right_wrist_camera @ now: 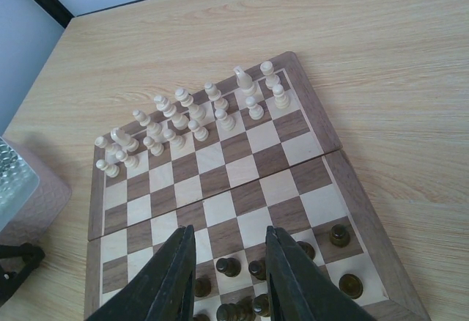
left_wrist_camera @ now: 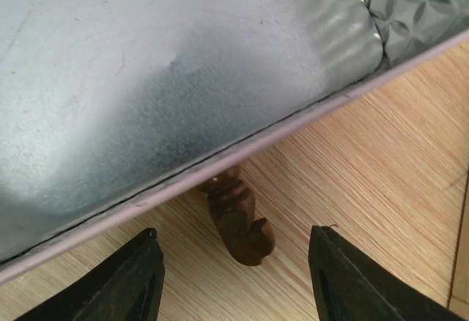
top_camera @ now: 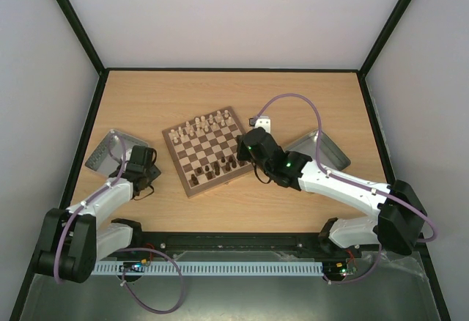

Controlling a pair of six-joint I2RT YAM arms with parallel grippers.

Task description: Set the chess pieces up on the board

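A dark chess piece (left_wrist_camera: 242,226) lies on its side on the wood beside the left metal tray (left_wrist_camera: 146,72), partly hidden by its rim. My left gripper is open around its visible end, nothing clearly held. The chessboard (top_camera: 204,137) has white pieces along the back rows and dark pieces along the front. My right gripper hangs above the dark pieces (right_wrist_camera: 339,235), its fingers apart.
A second metal tray (top_camera: 330,152) sits right of the board, partly behind the right arm. The rear of the table and the strip between left tray and board's back are clear.
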